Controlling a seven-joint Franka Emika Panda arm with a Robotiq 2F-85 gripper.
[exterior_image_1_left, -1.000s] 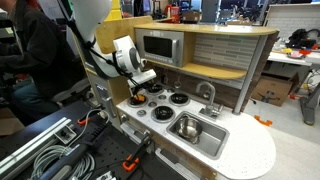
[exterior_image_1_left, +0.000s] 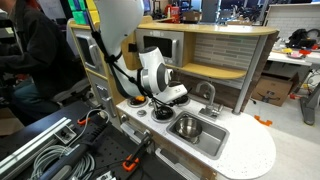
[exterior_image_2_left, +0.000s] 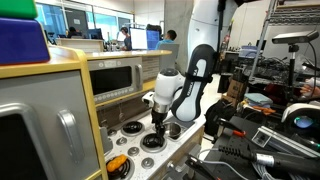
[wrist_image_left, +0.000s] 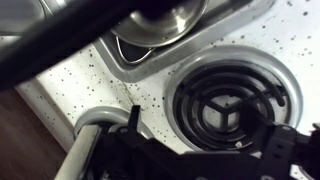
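My gripper (exterior_image_1_left: 182, 99) hangs over the stove top, on the side near the sink. In the wrist view its dark fingers (wrist_image_left: 132, 138) stand apart at the bottom edge, with no object seen between them. A coil burner (wrist_image_left: 228, 103) lies below them. A metal pot (wrist_image_left: 160, 22) sits in the sink (exterior_image_1_left: 216, 150), and its wire handle shows in the wrist view. Farther left along the stove lies an orange item (exterior_image_2_left: 117, 163), too small to make out. From the second exterior view, the gripper (exterior_image_2_left: 157, 129) appears above the burners, short of the pot (exterior_image_2_left: 174, 130).
A faucet (exterior_image_1_left: 209, 91) rises behind the sink. The microwave (exterior_image_1_left: 163, 42) and wooden shelf (exterior_image_1_left: 213, 72) overhang the back of the stove. Bare white counter (exterior_image_1_left: 248, 150) spreads right of the sink.
The arm has swung right, from over the left burners by the orange item to the burners near the sink. The orange item and pot look unmoved.
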